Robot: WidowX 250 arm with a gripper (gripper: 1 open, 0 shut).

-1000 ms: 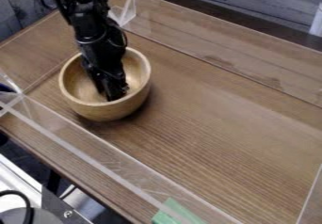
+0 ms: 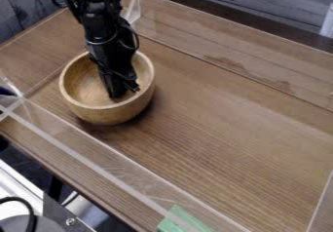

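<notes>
A tan wooden bowl (image 2: pixel 81 104) rests on the wooden table at the left. My black gripper (image 2: pixel 120 80) reaches down from the top into the bowl, its tip at the right part of the bowl's inside. The fingertips are dark against one another, so whether they are open or shut, or hold anything, cannot be told.
The table (image 2: pixel 228 129) is clear to the right of the bowl. A green piece of tape (image 2: pixel 182 219) lies at the bottom. Clear strips run near the front edge. A grey round object (image 2: pixel 14 216) is at the lower left, and a grey wall stands at the back right.
The gripper has shifted slightly within the bowl; the bowl stays in about the same place.
</notes>
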